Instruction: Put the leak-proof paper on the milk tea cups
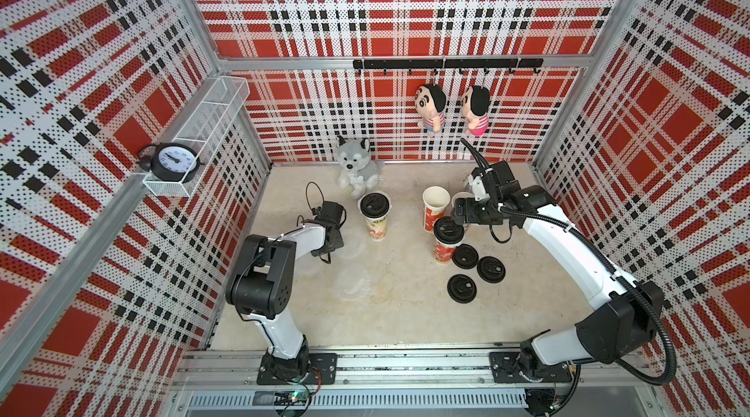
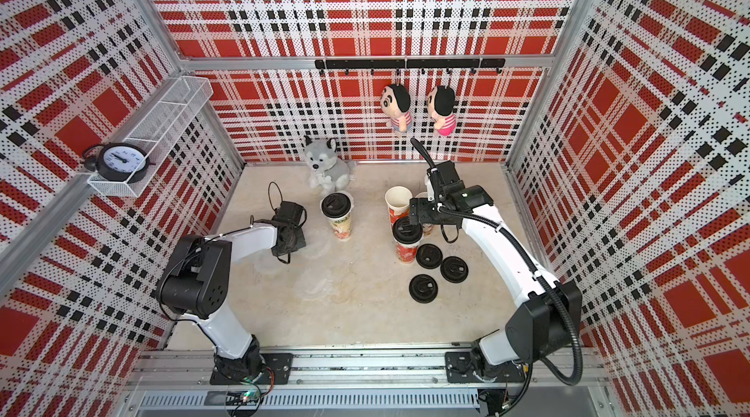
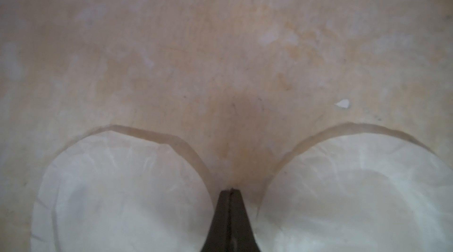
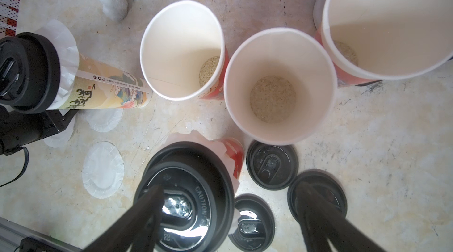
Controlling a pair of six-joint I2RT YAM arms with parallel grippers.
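Two round white paper sheets fill the lower left wrist view, a left sheet (image 3: 127, 195) and a right sheet (image 3: 354, 195), both on the table. Between their edges my left gripper is shut, with nothing between its fingers and both sheets outside them. The right wrist view also shows a paper sheet (image 4: 102, 169) lying loose. Three open paper cups stand in a row there: a left cup (image 4: 158, 53), a middle cup (image 4: 280, 129) and a right cup (image 4: 368, 20), each with grains at its bottom. My right gripper hangs open above the cup area.
A lidded tan cup (image 1: 376, 225) and a lidded red cup (image 1: 446, 249) stand upright. Loose black lids, such as a front lid (image 1: 461, 288), lie near the red cup. A grey plush dog (image 1: 358, 167) sits at the back. The table's front middle is clear.
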